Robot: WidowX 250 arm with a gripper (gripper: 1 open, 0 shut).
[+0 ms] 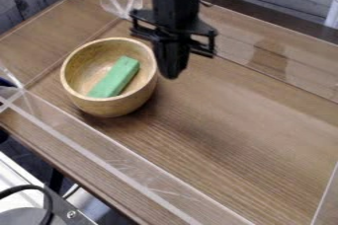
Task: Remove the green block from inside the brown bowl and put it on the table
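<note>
The brown bowl (67, 94) stands at the left of the table, with the green block (114, 77) inside it. The block lies slantwise, its upper end leaning towards the bowl's right side. My black gripper (171, 69) points down just right of the bowl's upper right rim, its tip showing against bare table in the picture. No object shows at its fingertips. The fingers are dark and small here, so whether they are apart or together is unclear, as is their height above the table.
Bare wooden table (238, 135) stretches right and in front of the bowl. A clear plastic edge (93, 155) runs along the near left side. A dark damp-looking patch (271, 56) marks the wood at upper right.
</note>
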